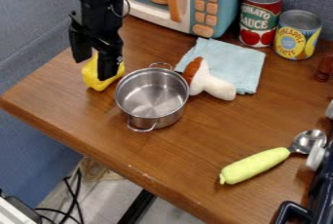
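Observation:
The black gripper (pixel 96 52) is lowered at the left of the table, over a yellow object (pixel 99 79), which looks like a pepper and is partly hidden by the fingers. Whether the fingers are closed on it is unclear. A steel pot (pixel 152 99) sits just right of the yellow object. A white and brown item (pixel 215 84) lies beside the pot on a light blue cloth (pixel 246 63).
A toy microwave (pixel 196 2), a tomato sauce can (pixel 259 18) and a yellow can (pixel 297 37) stand at the back. A spoon with a pale handle (pixel 254 165) lies front right; a black appliance (pixel 313 204) is at the right edge. The front left is clear.

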